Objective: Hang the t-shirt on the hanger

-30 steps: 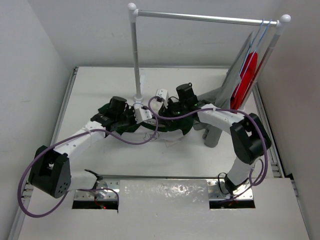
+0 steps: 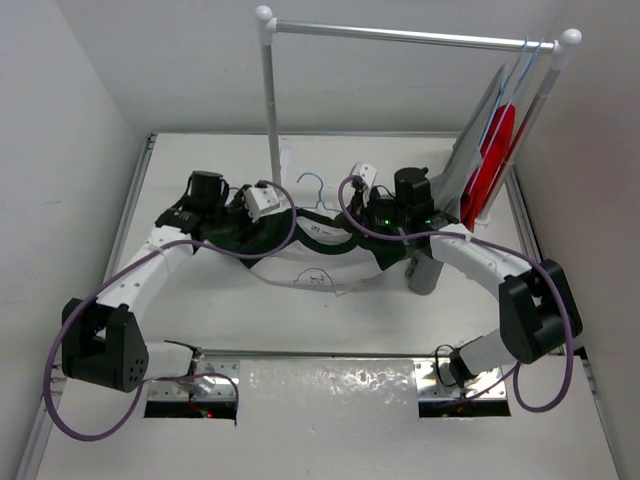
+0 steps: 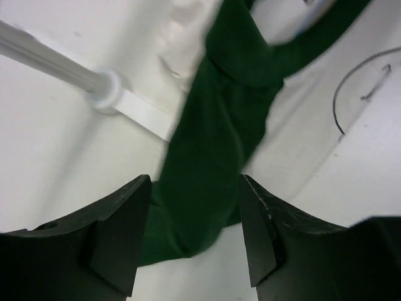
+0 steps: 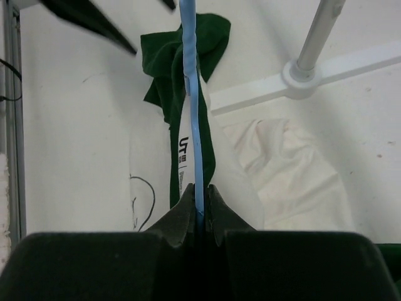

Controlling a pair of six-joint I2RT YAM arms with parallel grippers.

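The white t-shirt (image 2: 315, 268) with dark green sleeves and collar lies spread between the arms, a blue hanger (image 2: 310, 180) in it at the neck. My left gripper (image 2: 251, 213) is open above the green sleeve (image 3: 213, 144) at the left, which looks blurred in the left wrist view, nothing between its fingers. My right gripper (image 2: 350, 211) is at the right of the collar; in the right wrist view it is shut on the blue hanger (image 4: 191, 113), seen edge-on, with green cloth under it.
A white rack (image 2: 410, 37) spans the back, with grey and red garments (image 2: 489, 160) on hangers at the right. A cream cloth (image 4: 288, 175) lies by the rack's base. The table front is clear.
Both arms have drawn apart, the left up and to the left, the right to the right. The hanger's hook and the shirt's collar now show between them.
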